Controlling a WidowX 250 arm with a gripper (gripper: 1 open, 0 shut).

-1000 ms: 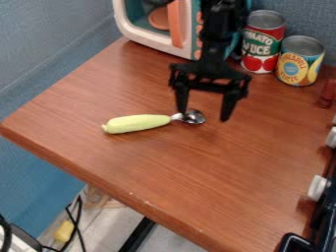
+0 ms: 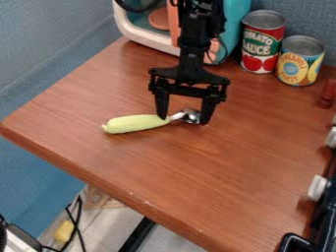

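Observation:
My black gripper [image 2: 184, 112] hangs over the wooden table [image 2: 157, 177], fingers apart and pointing down. Its fingertips are low, beside the spoon-like metal head [image 2: 192, 117] of a utensil with a pale yellow-green, corn-shaped handle [image 2: 132, 123]. The utensil lies flat on the table, its handle to the left. I cannot tell whether the fingertips touch it.
At the back stand a tomato can [image 2: 261, 49], a yellow-labelled can [image 2: 300, 63], a small red bottle [image 2: 328, 94] and a teal-and-white toy appliance [image 2: 144, 20]. A black object [image 2: 315, 221] lines the right edge. The table's left and front are clear.
The gripper has come down and to the left toward the utensil, which lies in the same place.

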